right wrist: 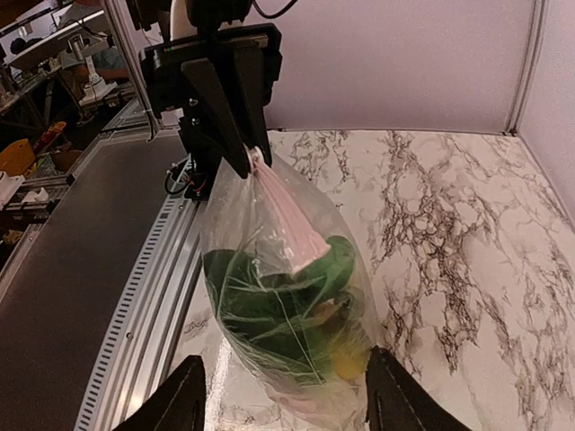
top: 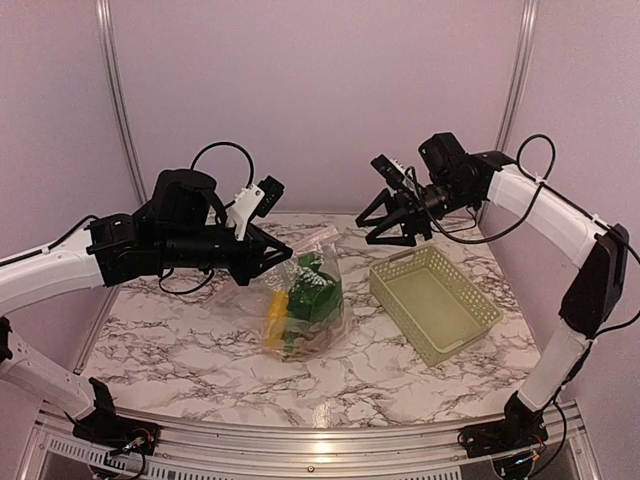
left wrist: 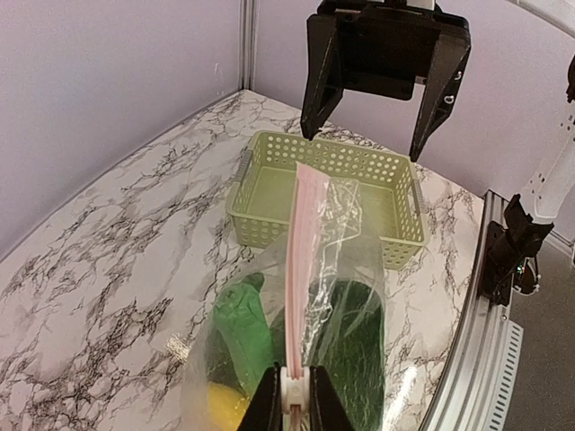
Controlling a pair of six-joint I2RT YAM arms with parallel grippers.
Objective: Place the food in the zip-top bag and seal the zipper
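Observation:
A clear zip top bag (top: 318, 310) holds green and yellow food above the marble table. Its pink zipper strip (left wrist: 305, 260) runs from my left gripper toward the basket side. The left gripper is shut on that strip. Green food (right wrist: 278, 314) and a yellow piece (right wrist: 349, 359) show through the plastic. To the right of the bag, apart from it, my right gripper (top: 372, 229) has its fingers spread with nothing between them. In the right wrist view the bag hangs beyond its fingers (right wrist: 184, 395). How far the zipper is closed I cannot tell.
An empty pale green basket (top: 432, 300) stands on the table at the right, close to the bag. Bare marble tabletop (top: 170, 350) lies to the left and in front.

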